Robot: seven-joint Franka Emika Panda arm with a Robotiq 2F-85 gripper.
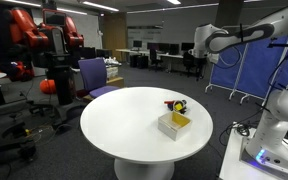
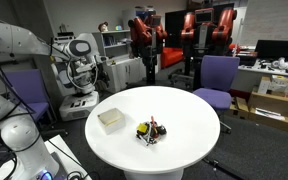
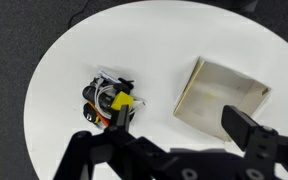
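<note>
A pale open box (image 3: 184, 100) sits on the round white table (image 3: 159, 30); its inside looks empty in the wrist view. Beside it lies a small heap of tools and cable (image 3: 108, 98) with black, yellow, red and white parts, some resting on others. High above the table hangs my gripper, fingers wide apart and nothing between them. From the side, the gripper (image 1: 197, 66) is well clear of both the box (image 1: 165, 131) and the heap (image 1: 177, 104). The second exterior view shows the heap (image 2: 150, 131) and the box (image 2: 111, 122) apart.
Much of the white tabletop (image 2: 174, 100) is bare. A purple chair (image 2: 218, 80) stands just behind the table's edge in that view. Red and black machines (image 1: 54, 45) stand farther back. The floor is dark grey.
</note>
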